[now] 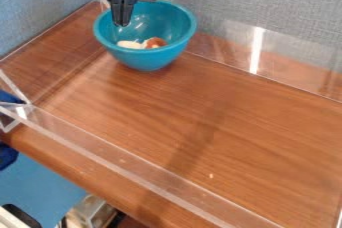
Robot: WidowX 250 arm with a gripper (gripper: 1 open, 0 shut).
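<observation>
My black gripper (122, 17) hangs at the top left over the rim of a teal bowl (147, 57), its fingers close together and shut, with nothing visible between them. The bowl rests at the back left of the wooden table. Inside it lie a pale rounded item (130, 44) and an orange-brown item (154, 43), below and right of the fingertips.
Transparent low walls edge the table, with the grey back wall behind. The middle and right of the table are clear. A dark blue object (7, 102) shows at the left edge, outside the table's wall.
</observation>
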